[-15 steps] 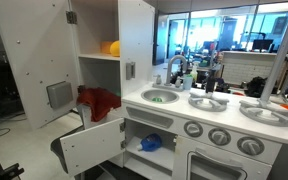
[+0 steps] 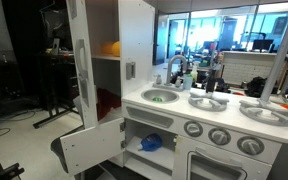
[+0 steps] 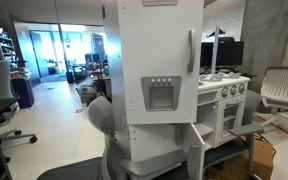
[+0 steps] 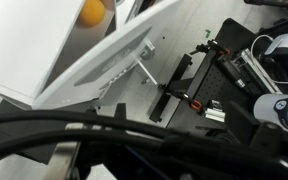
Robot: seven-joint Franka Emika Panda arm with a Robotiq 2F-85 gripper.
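Note:
A white toy refrigerator's upper door point(image 2: 78, 35) stands open at a narrow angle in exterior view 1, its handle point(image 2: 83, 62) on the near side. In exterior view 2 the door's front point(image 3: 169, 50) shows broadly, with a grey dispenser panel point(image 3: 162, 93) and a handle point(image 3: 192, 50). An orange ball point(image 2: 116, 48) sits on the upper shelf; the same ball point(image 4: 92, 13) shows behind the door edge point(image 4: 104, 55) in the wrist view. Red cloth point(image 2: 107, 101) lies lower inside. My gripper's fingers cannot be made out in any view; dark cables cross the wrist view.
The cupboard door point(image 2: 92, 146) under the sink hangs open. To the right, a toy counter holds a sink point(image 2: 160, 96) and burners point(image 2: 209, 101), and a blue object point(image 2: 150, 142) sits in the open cupboard below. A cardboard box point(image 3: 262, 158) stands on the floor at the right.
The upper door has swung from wide open toward the refrigerator body. Its inner face, broad before, is now almost edge-on, and the red cloth is partly covered. The lower door looks unmoved.

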